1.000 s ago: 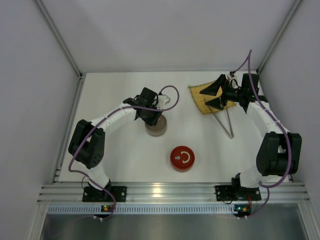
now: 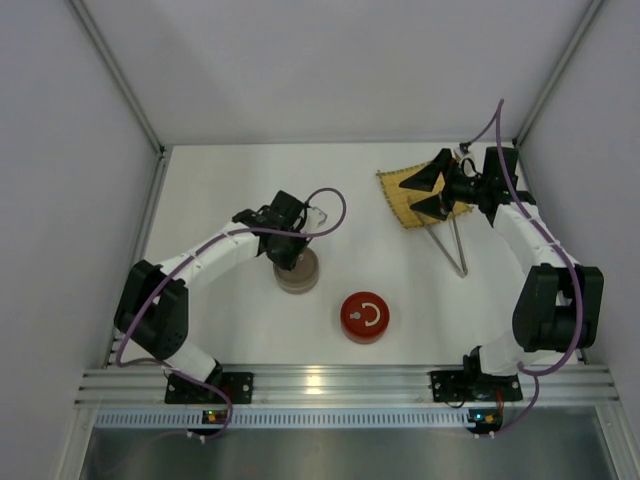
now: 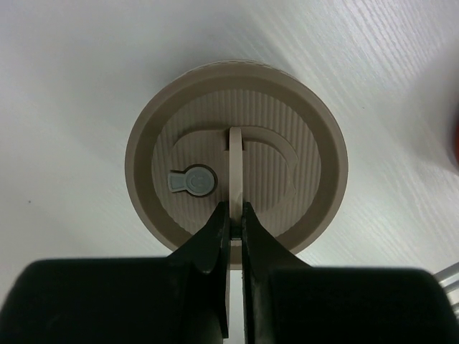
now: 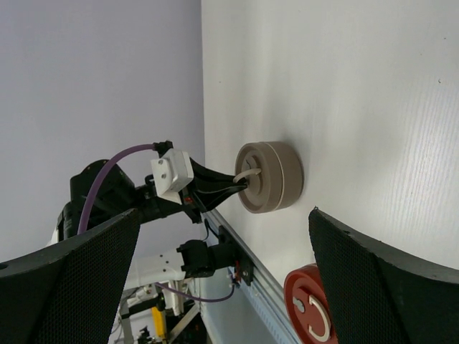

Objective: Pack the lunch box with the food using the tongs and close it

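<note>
A round taupe lunch box is at the left-middle of the table, its lid facing up. Its raised handle is pinched by my left gripper, which is shut on it. Whether the box touches the table or hangs just above it, I cannot tell. A red round lunch box, with a pale handle on its lid, sits near the front centre. My right gripper stands open over the yellow mat, with nothing between its fingers.
At the back right lies a yellow mat with stitched edges. Two grey sticks, probably chopsticks, extend from it toward the front. Bare table shows at front left and back centre.
The taupe lunch box has moved left and slightly toward the front together with my left gripper. My right arm, the red box, the mat and the sticks are unchanged.
</note>
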